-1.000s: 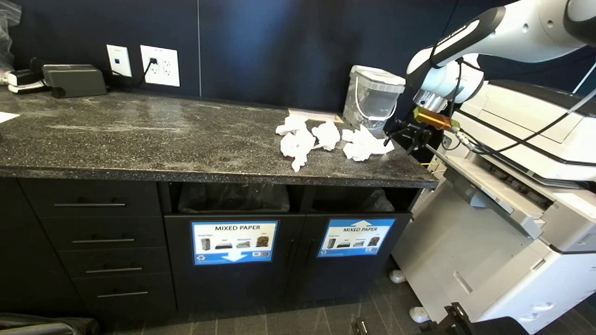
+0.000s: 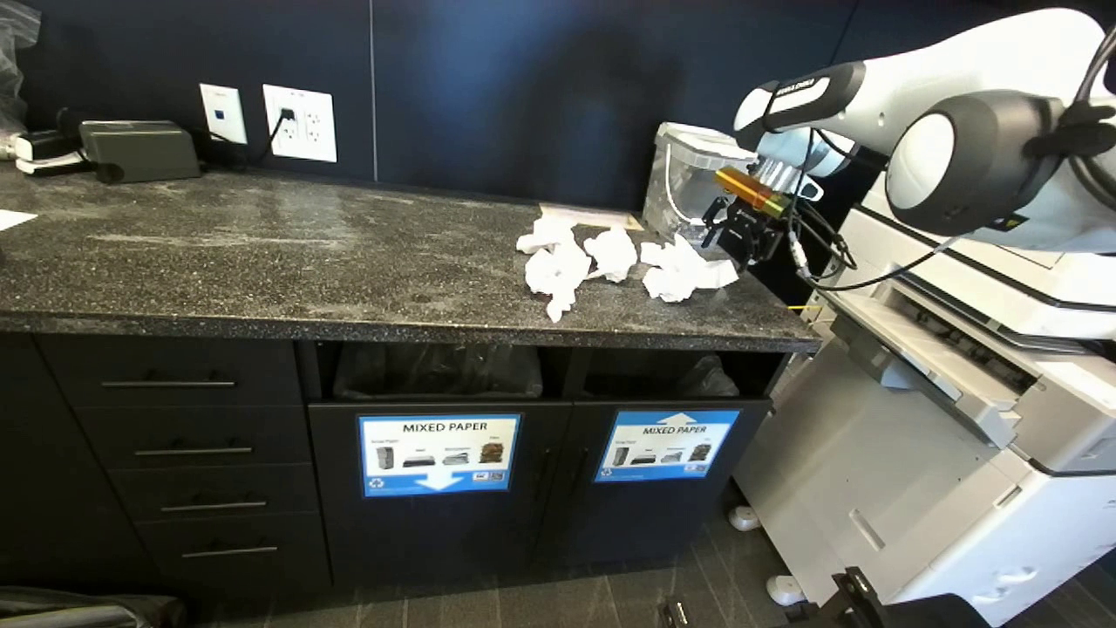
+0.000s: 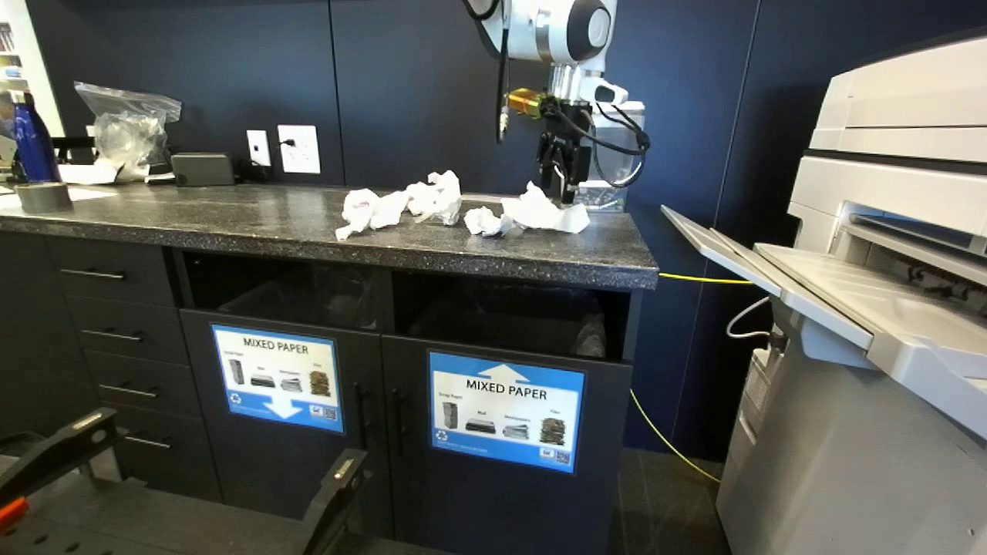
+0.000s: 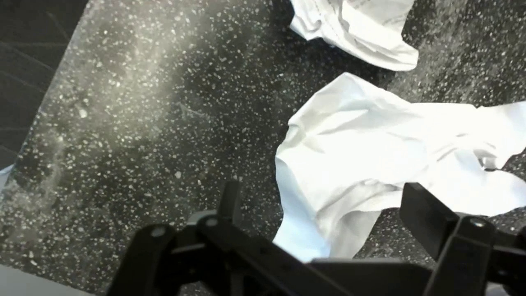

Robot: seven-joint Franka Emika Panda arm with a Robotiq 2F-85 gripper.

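Several crumpled white papers lie on the dark speckled counter (image 2: 345, 262). Closest to my gripper (image 2: 729, 236) is the rightmost crumpled paper (image 2: 685, 270), with a flat flap at its right end. From the wrist view, my open gripper hangs over this same paper (image 4: 365, 148), one finger (image 4: 426, 214) overlapping its edge and the other finger (image 4: 229, 204) over bare counter. Nothing is held between them. A second crumpled paper (image 4: 360, 32) shows at the top of that view. In the second exterior view, the fingertips (image 3: 567, 194) point down just behind the right-hand paper (image 3: 546, 213).
Behind the papers stands a clear lidded bucket (image 2: 680, 178) against the wall. A white printer (image 2: 889, 460) is right of the counter's end. Below the countertop are two open bin slots (image 2: 439, 372) above mixed-paper signs (image 2: 439, 455). Left of the papers the counter is mostly clear.
The arm and gripper have moved left, from beside the counter's right end to over the rightmost paper, partly covering the bucket. The papers look unmoved.
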